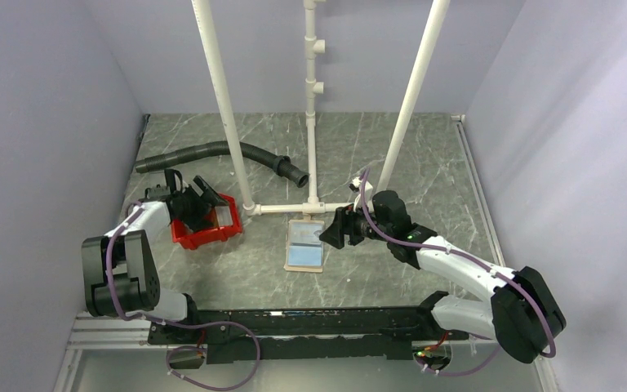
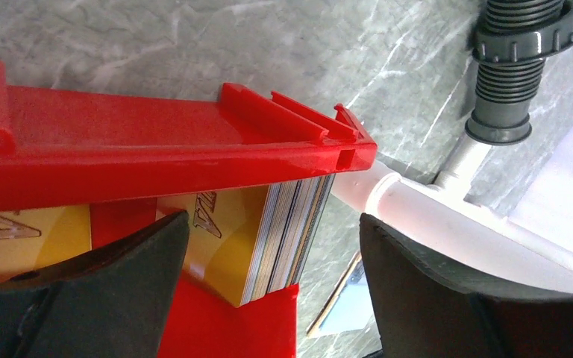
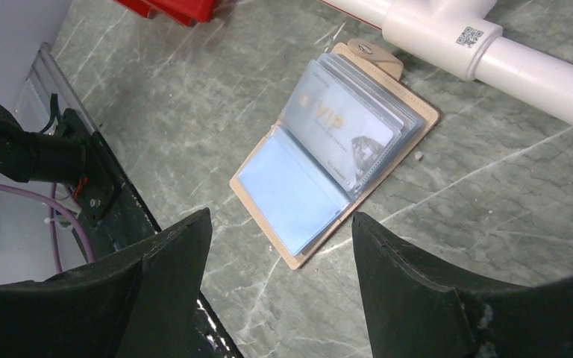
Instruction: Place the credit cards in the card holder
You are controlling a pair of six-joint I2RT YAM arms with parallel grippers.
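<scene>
In the left wrist view, a stack of yellow credit cards (image 2: 224, 235) stands in the red bin (image 2: 157, 168) with its striped edges toward the right. Another yellow card (image 2: 52, 239) shows farther left in the bin. My left gripper is open over the bin, one finger on each side of the stack; whether either finger touches it I cannot tell. The card holder (image 3: 291, 190) lies unfolded on the table, clear sleeves showing, with a "VIP" card (image 3: 332, 123) visible in its upper half. Open and empty, my right gripper hovers near the holder's right side.
A black corrugated hose (image 1: 204, 151) lies behind the bin. A white pipe frame (image 1: 282, 209) runs along the table just behind the holder, with slanted posts rising from it. Bare table lies between bin and holder.
</scene>
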